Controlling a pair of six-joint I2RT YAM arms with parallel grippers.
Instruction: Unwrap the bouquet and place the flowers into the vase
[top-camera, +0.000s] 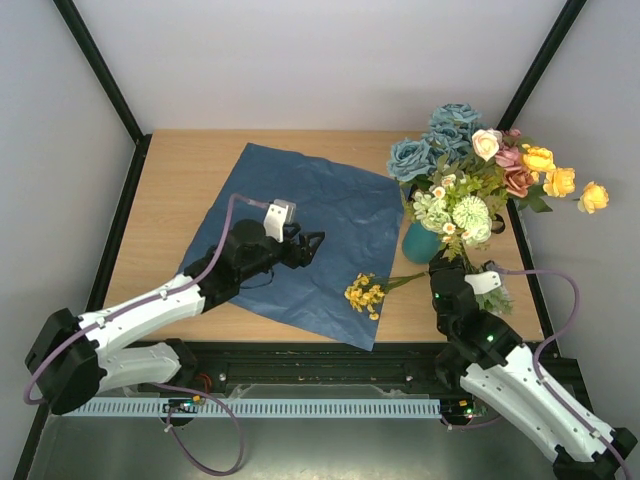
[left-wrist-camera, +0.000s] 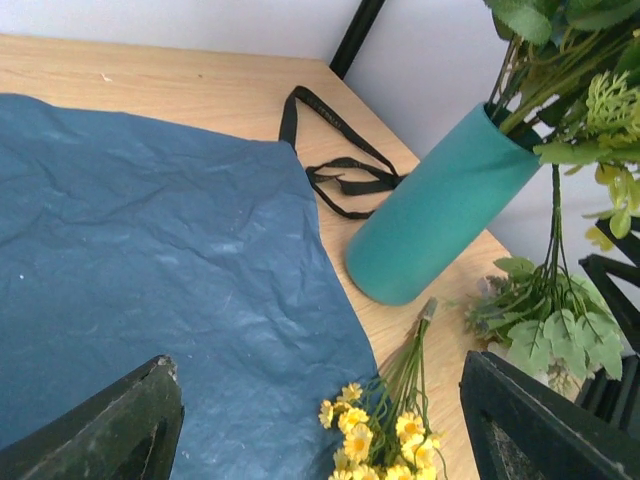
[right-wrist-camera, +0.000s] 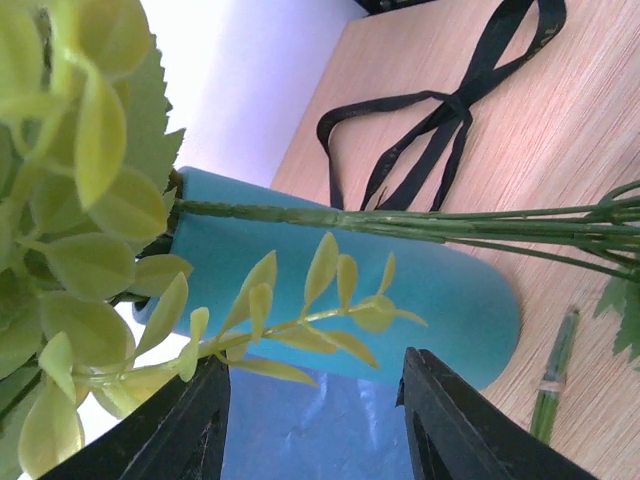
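The teal vase (left-wrist-camera: 430, 215) stands on the right of the table, filled with blue, pink, yellow and pale green flowers (top-camera: 473, 218). Beside it a leafy bunch hangs head down, its stem (right-wrist-camera: 330, 215) crossing in front of the vase in the right wrist view. A yellow flower bunch (top-camera: 366, 294) lies on the cloth's edge, stems toward the vase. Open and empty, my left gripper (top-camera: 316, 246) is over the cloth. My right gripper is close to the vase, its fingers apart; a light green sprig (right-wrist-camera: 310, 325) crosses near them, and I see nothing clamped.
A blue cloth (top-camera: 290, 220) covers the middle of the table. Behind the vase lies a black ribbon (left-wrist-camera: 345, 160). The yellow bunch's stem (right-wrist-camera: 555, 375) end rests on the wood. The table's left side (top-camera: 165, 215) is clear.
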